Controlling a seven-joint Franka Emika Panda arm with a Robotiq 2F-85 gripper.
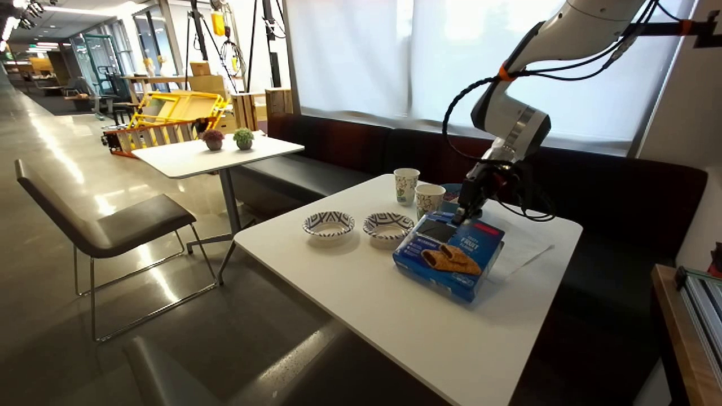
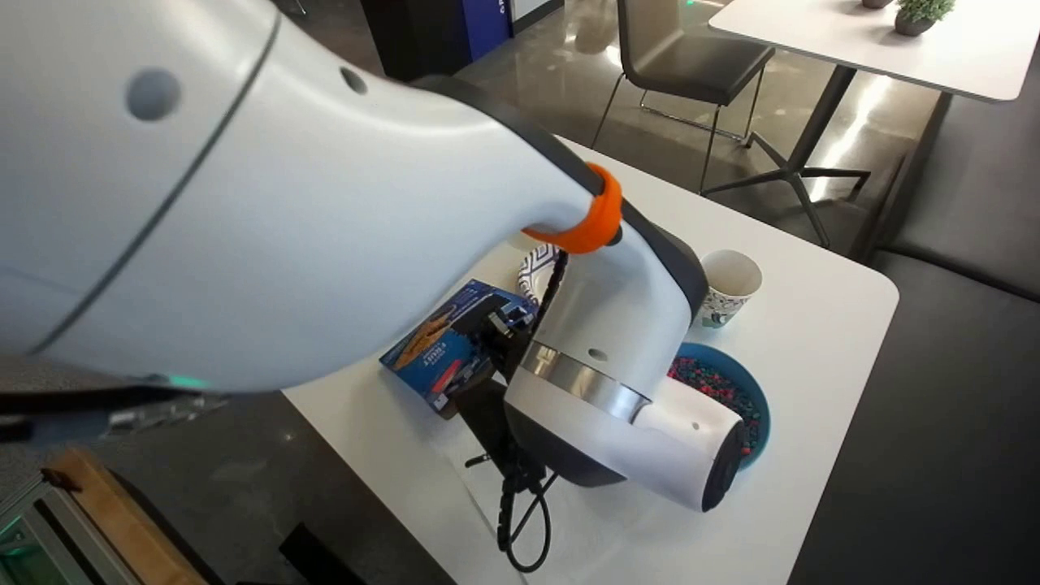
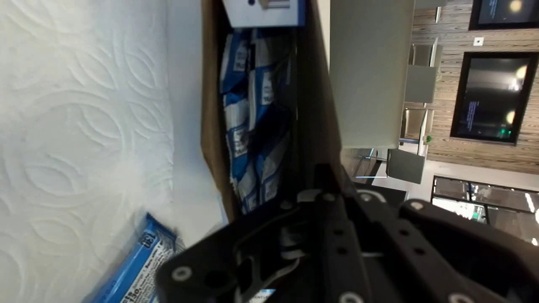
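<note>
A blue snack box (image 1: 450,254) is tilted on the white table, its end near the arm raised. My gripper (image 1: 461,215) is at that raised end. In the wrist view the box's open end faces the camera, and several blue-and-white wrapped bars (image 3: 240,136) lie inside. The gripper appears shut on the thin cardboard edge of one box wall (image 3: 318,101); the exact contact is dark and blurred. Outside the box, a blue wrapped bar (image 3: 139,267) rests on a white paper towel (image 3: 76,136).
Two patterned bowls (image 1: 329,225) and two paper cups (image 1: 406,186) stand left of and behind the box. A blue bowl with small colourful pieces (image 2: 756,409) is close to the arm. The table's front part (image 1: 379,311) is clear.
</note>
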